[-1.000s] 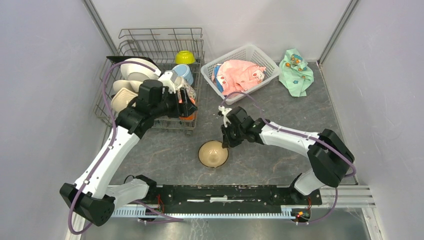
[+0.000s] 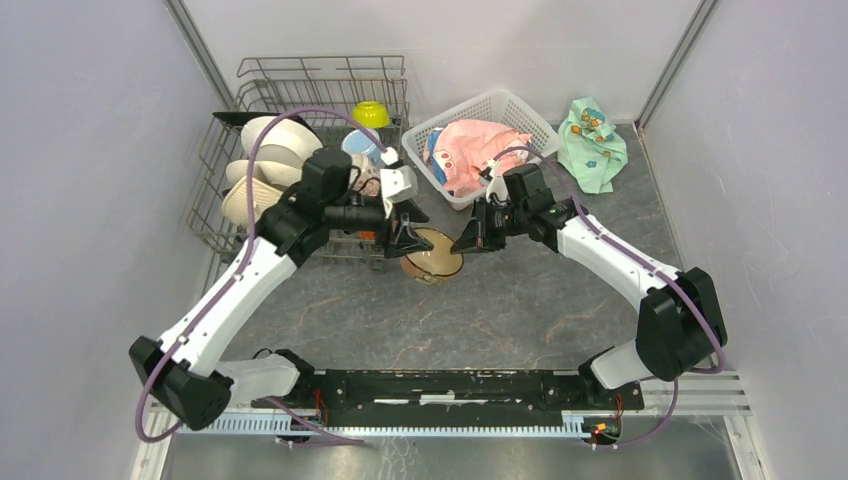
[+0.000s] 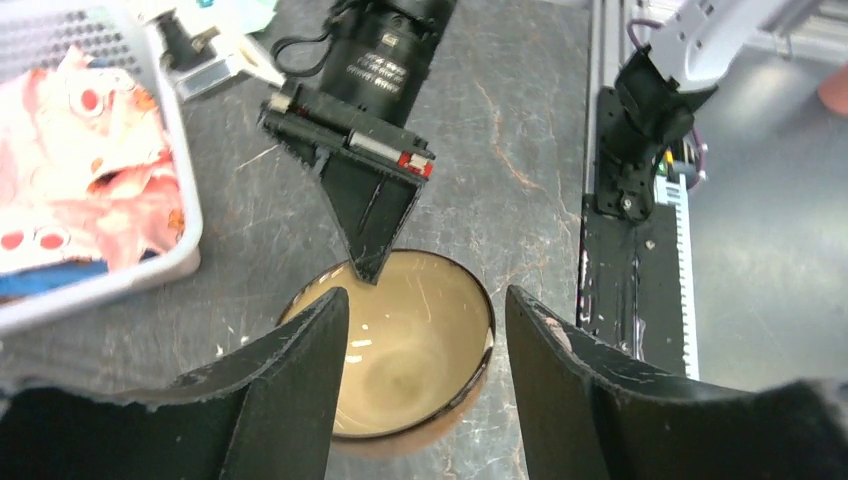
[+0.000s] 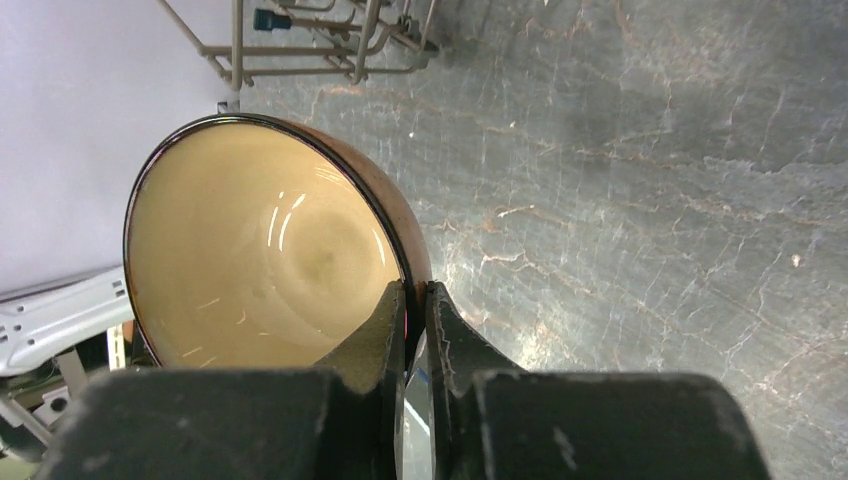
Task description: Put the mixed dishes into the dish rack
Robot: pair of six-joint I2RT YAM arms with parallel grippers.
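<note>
An amber bowl with a dark rim hangs tilted above the counter in front of the rack. My right gripper is shut on its rim, as the right wrist view shows. My left gripper stands part open just at the bowl's left, its fingers on either side of the view of the bowl in the left wrist view, apparently holding nothing. The dish rack holds white plates, a yellow bowl, a blue cup and other dishes.
A white basket with pink cloth stands at the back, beside a green cloth. The counter is clear at front and right. Walls bound both sides.
The bowl has been lifted from the front counter by my right gripper, moving back and tilting. My left gripper has moved right toward the bowl.
</note>
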